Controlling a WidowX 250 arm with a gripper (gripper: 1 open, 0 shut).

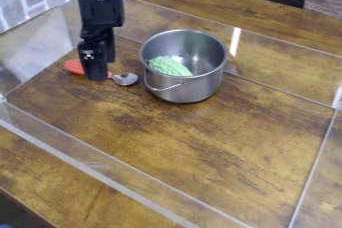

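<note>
My black gripper (98,62) hangs at the upper left of the camera view, its fingertips low over a spoon with a red handle (75,66) and a metal head (124,78). The fingers partly hide the handle; whether they touch it I cannot tell, nor how far apart they stand. To the right of the spoon stands a steel pot (190,87) with a pale green leafy item (168,66) inside.
The wooden table (187,157) is clear in front of the pot and to its right. Clear panels or strips run along the left and right sides of the work area.
</note>
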